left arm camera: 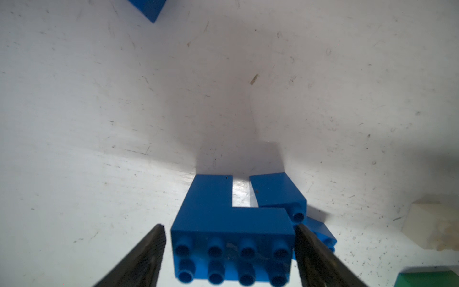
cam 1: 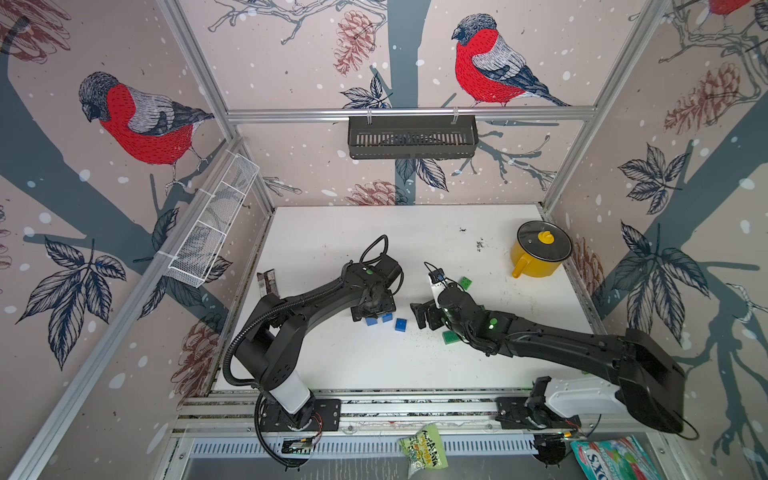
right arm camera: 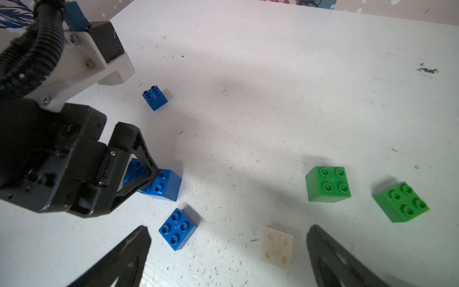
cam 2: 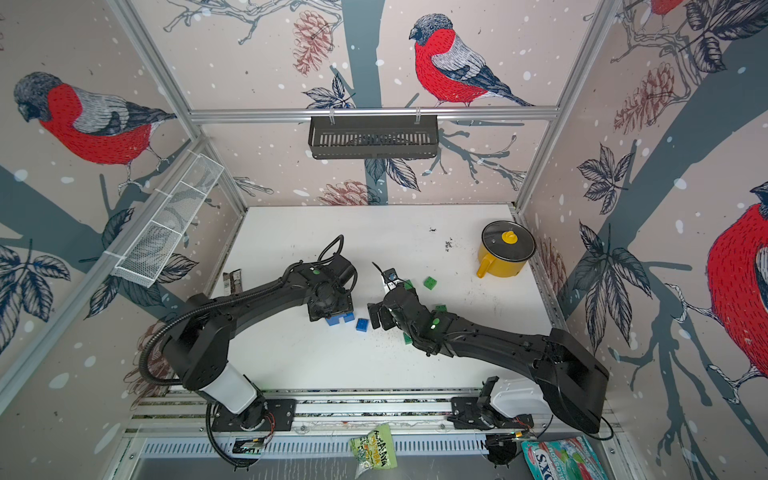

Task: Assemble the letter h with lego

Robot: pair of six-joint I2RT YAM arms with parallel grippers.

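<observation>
My left gripper is shut on a long blue brick point(left arm camera: 232, 220), one finger at each end, studs facing the camera. Under its left part shows a second blue brick point(left arm camera: 210, 189); whether the two are pressed together I cannot tell. A third blue brick point(left arm camera: 277, 191) stands by its right part, slightly turned, with a gap between the two lower bricks. Beyond it lies a loose small blue brick point(right arm camera: 177, 229). Another small blue brick point(right arm camera: 154, 98) lies farther back. My right gripper is open above the table, nothing between its fingers.
A white brick point(right arm camera: 277, 246) lies below my right gripper. Green bricks point(right arm camera: 328, 184) stand to its right. A yellow pot point(cam 1: 541, 248) occupies the back right corner. The back middle of the table point(cam 1: 384, 228) is clear. Both grippers are close together.
</observation>
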